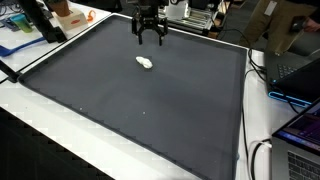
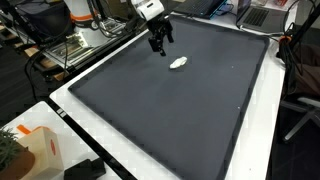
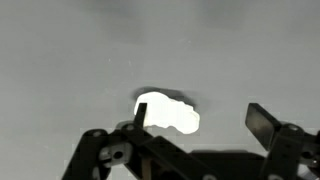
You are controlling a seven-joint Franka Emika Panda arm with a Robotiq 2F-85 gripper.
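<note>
A small white, elongated object (image 1: 144,62) with a lumpy outline lies on the dark grey board (image 1: 140,110). Exterior view 2 shows the same white object (image 2: 178,62) near the board's far side. My gripper (image 1: 150,42) is open, its two dark fingers spread apart with nothing between them. It hangs near the board's far edge, a short way behind the white object. In the wrist view the white object (image 3: 168,112) appears beside the left finger, and the gripper's black body covers the bottom of the picture.
The board is otherwise bare, with wide free room toward the front. A laptop (image 1: 291,86) and loose cables lie along the right side in exterior view 1. In exterior view 2, an orange-and-white item (image 2: 40,146) stands at the lower left.
</note>
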